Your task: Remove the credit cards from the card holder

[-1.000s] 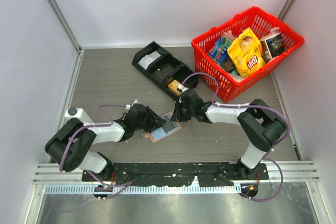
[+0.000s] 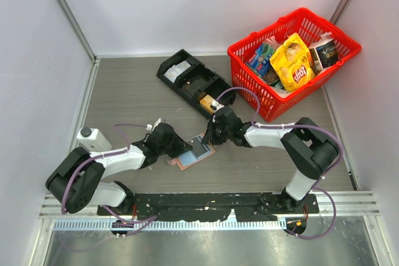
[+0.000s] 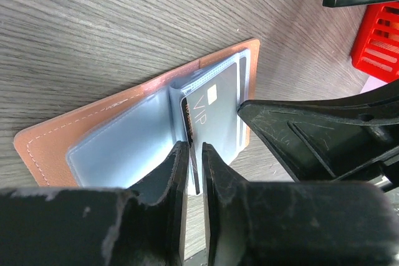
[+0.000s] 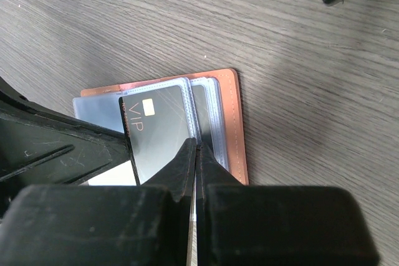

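Note:
The tan card holder (image 3: 47,147) lies spread open on the table, its clear sleeves leaning in a row. A grey VIP card (image 3: 215,113) sits in one sleeve, with its dark edge showing at the sleeve's mouth. Over that edge is my left gripper, a narrow gap between its fingertips. Whether they touch the card I cannot tell. In the right wrist view the card (image 4: 159,132) faces up beside the left fingers (image 4: 93,154). My right gripper is shut at the clear sleeve's rim, on the card's other side; its tips hide what they pinch.
A black divided tray (image 2: 194,82) stands behind the grippers, and a full red basket (image 2: 249,79) is at the back right. At the left is a white bottle (image 2: 93,139). Bare table lies left of the tray and at the front right.
My left arm has drawn slightly back to the left, its gripper staying by the card. The right arm and the card holder look almost unmoved.

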